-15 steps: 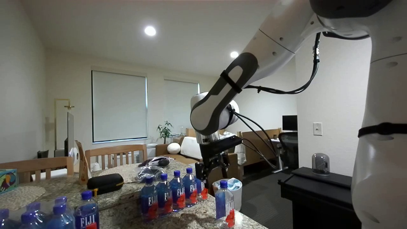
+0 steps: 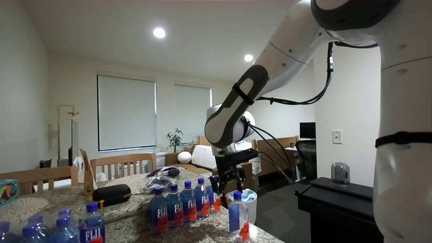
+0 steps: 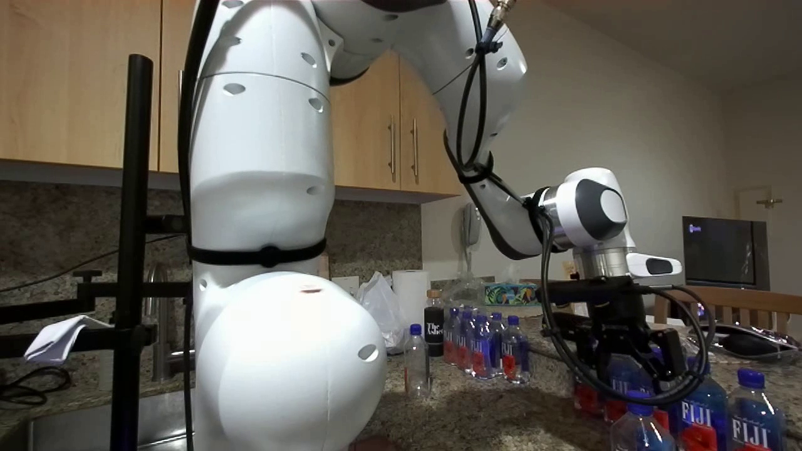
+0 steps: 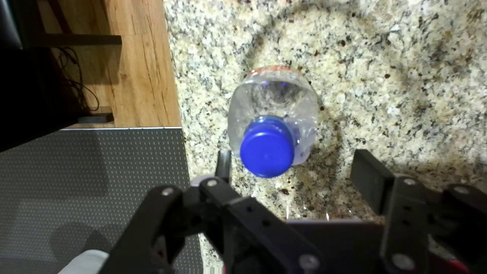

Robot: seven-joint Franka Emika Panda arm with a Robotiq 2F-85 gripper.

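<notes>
A clear water bottle with a blue cap (image 4: 267,147) stands upright on the granite counter in the wrist view, close to the counter's edge. My gripper is partly open above the counter, one finger on either side of the cap's line. The left finger is near the cap, while a wide gap separates the cap from the right finger; nothing is gripped. In exterior view 1, the gripper (image 2: 228,184) hangs by the far end of a row of FIJI bottles (image 2: 188,202), with a separate bottle (image 2: 239,216) nearer the camera.
More FIJI bottles (image 2: 92,224) stand at the lower left, near a black case (image 2: 112,193). A clear bottle (image 3: 416,364) and a dark bottle (image 3: 433,323) stand by the back wall. Beyond the counter edge, a white bin (image 2: 251,206) stands on the floor.
In exterior view 1 the gripper has come down and shifted slightly to the right. The bottles have not moved.
</notes>
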